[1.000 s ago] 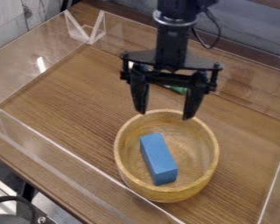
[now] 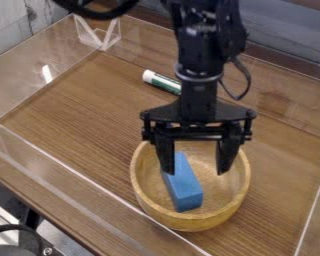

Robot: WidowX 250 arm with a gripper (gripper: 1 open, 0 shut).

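Observation:
My black gripper (image 2: 194, 147) stands open over a yellow bowl (image 2: 219, 204), its two fingers pointing down at either side of the bowl's back half. In the bowl, at the left, lies a blue oblong block (image 2: 183, 188). The block's far end is just below the gripper, and nothing shows held between the fingers.
A small green and white tube (image 2: 163, 83) lies behind the arm at the back. A clear plastic stand (image 2: 96, 30) is at the back left. Transparent walls edge the wooden table. The left half of the table is otherwise clear.
My gripper has moved toward the camera and down, from behind the bowl to over it. The bowl and block look unmoved.

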